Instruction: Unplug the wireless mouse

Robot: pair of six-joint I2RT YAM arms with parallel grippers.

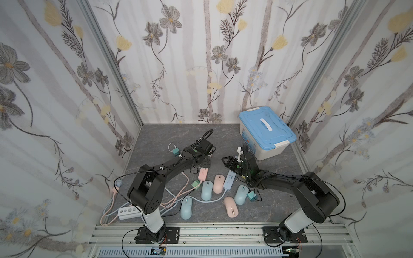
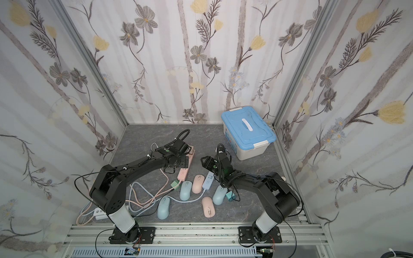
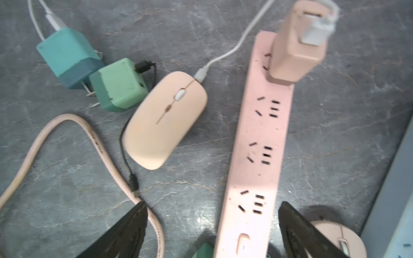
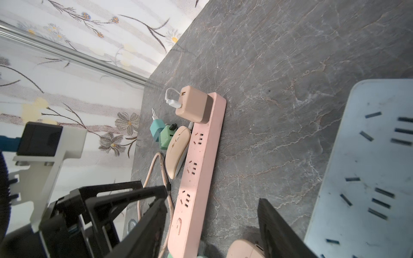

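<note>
A beige mouse [image 3: 161,124] with a white cable plugged into its front lies left of a pink power strip [image 3: 258,159], which holds a beige charger [image 3: 296,56] at its far end. My left gripper hangs open above the strip's near end, nothing between its fingers. My right gripper stands apart above the table between the pink strip and a blue power strip [image 4: 365,172], its fingers spread and empty. Teal and green adapters [image 3: 68,58] lie beside the beige mouse.
A lidded plastic box [image 1: 266,129] stands at the back right. Several loose mice [image 1: 185,207] and tangled cables fill the front. The rear middle of the table is fairly clear.
</note>
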